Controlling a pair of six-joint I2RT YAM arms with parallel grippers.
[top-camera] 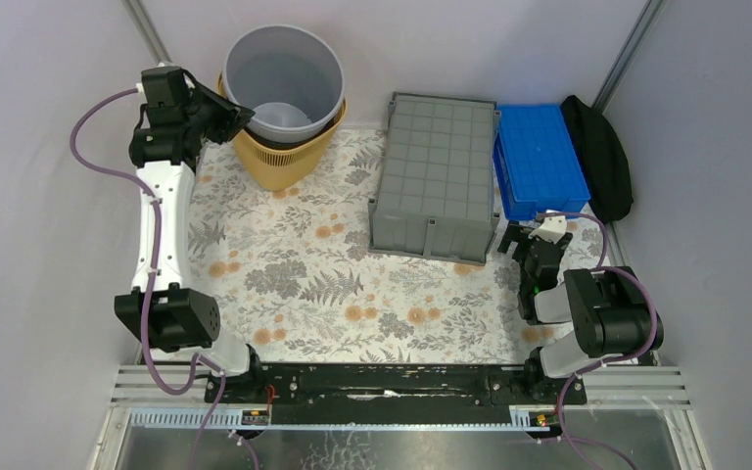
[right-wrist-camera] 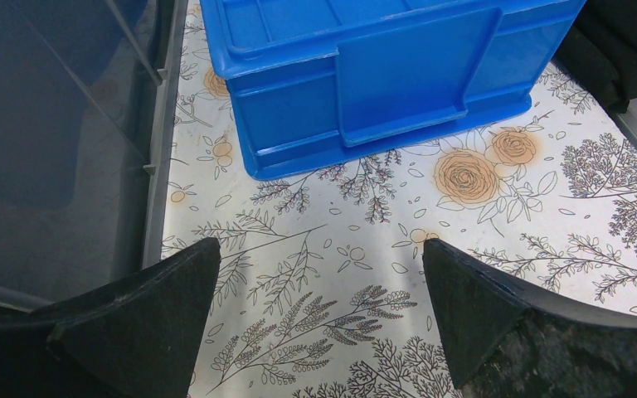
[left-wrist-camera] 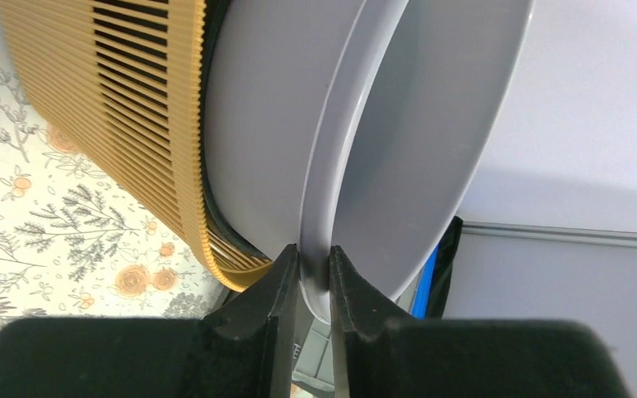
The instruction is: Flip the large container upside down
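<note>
The grey bucket (top-camera: 255, 73) stands in the yellow basket (top-camera: 284, 171) at the back left, its mouth showing upward in the top view. My left gripper is shut on the bucket's rim (left-wrist-camera: 332, 149), at its left side. In the left wrist view the basket's ribbed wall (left-wrist-camera: 124, 108) runs close alongside the bucket. A large grey crate (top-camera: 436, 166) rests bottom-up in the middle of the back area. Right of that crate, low over the table, my right gripper is open, with only patterned cloth showing between its fingers.
A blue crate (top-camera: 540, 157) stands right of the grey crate, with a black cloth bundle (top-camera: 597, 157) beside it by the wall. The front and middle-left of the flowered tablecloth (top-camera: 343, 313) are clear.
</note>
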